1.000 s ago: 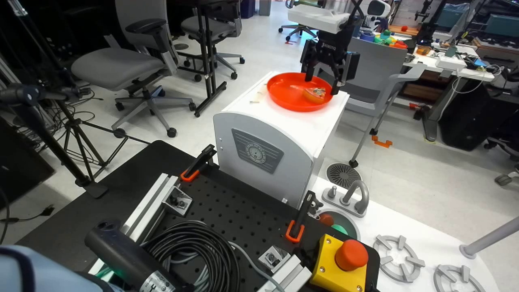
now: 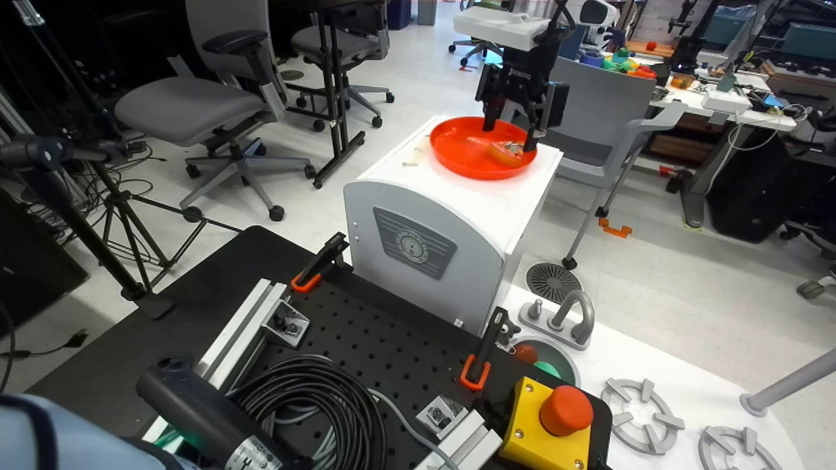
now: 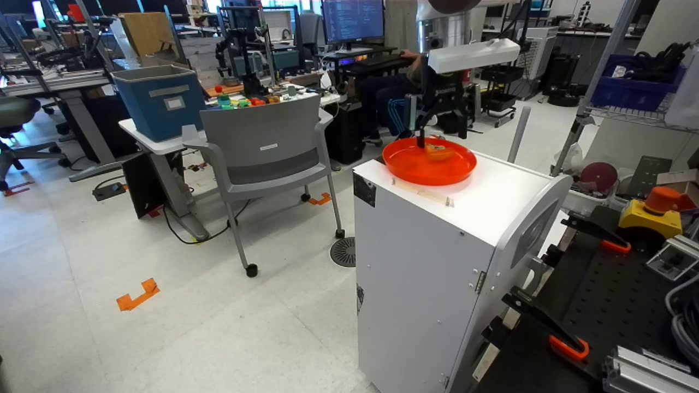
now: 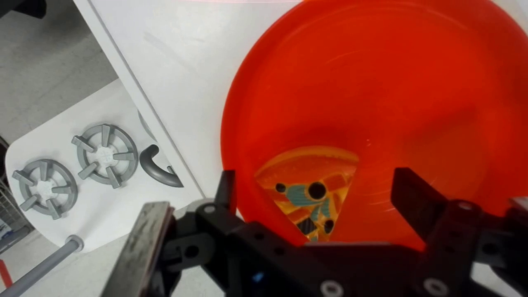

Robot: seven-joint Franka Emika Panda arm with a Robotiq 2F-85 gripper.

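Observation:
A toy pizza slice [image 4: 309, 190] with a tan crust, dark rounds and green bits lies in a round red plate [image 4: 376, 89]. The plate [image 3: 419, 167] rests on top of a white cabinet [image 3: 511, 196]. Wide open, my gripper is over the plate's edge, and in the wrist view the slice shows between its spread fingers, nearer the left one. In exterior view 1 the gripper [image 2: 511, 134] has its fingertips at about the height of the plate. Whether they touch the plate or the slice cannot be told.
A play stove and sink top [image 2: 650, 376] with grey burners and a faucet [image 2: 581, 313] stands below the cabinet. A grey chair [image 3: 268, 144] is close behind the cabinet. A black pegboard table [image 2: 376, 329] lies in front.
My gripper has shifted a little to the left in exterior view 1, still open. The plate and the slice stay where they were.

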